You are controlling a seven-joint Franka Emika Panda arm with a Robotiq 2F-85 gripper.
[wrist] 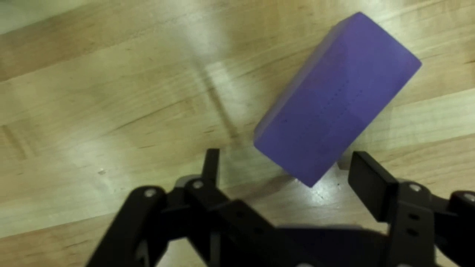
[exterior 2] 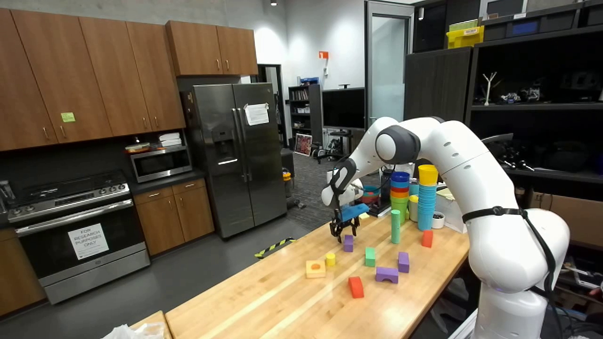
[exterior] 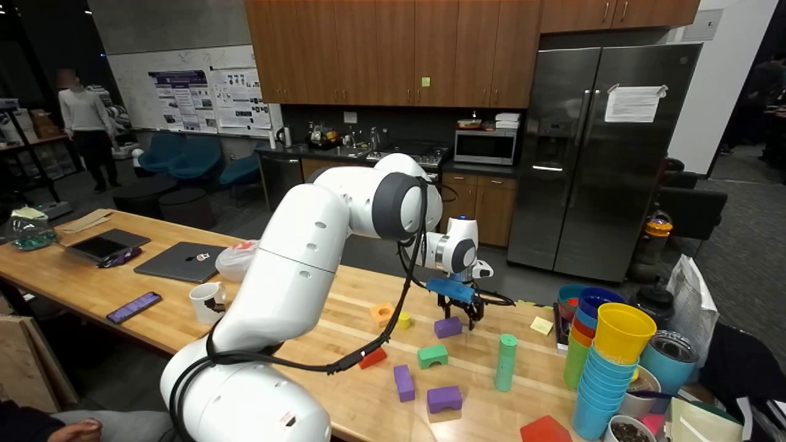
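Note:
My gripper (exterior: 462,317) hangs low over the table, at the far side of a purple block (exterior: 447,328). In the wrist view its black fingers (wrist: 374,187) stand wide apart, with nothing held between them. That purple block (wrist: 338,95) lies at a slant on the wood, mostly ahead of the fingertips; its near corner reaches into the space between them, closer to the right finger. In exterior view 2 the gripper (exterior 2: 345,229) appears just behind the same block (exterior 2: 348,243).
Nearby on the table lie a yellow cylinder (exterior: 403,321), an orange block with a hole (exterior: 382,314), a green arch (exterior: 432,356), a red block (exterior: 373,358) and more purple blocks. A tall green cylinder (exterior: 505,362) stands to the right, before stacked cups (exterior: 602,376).

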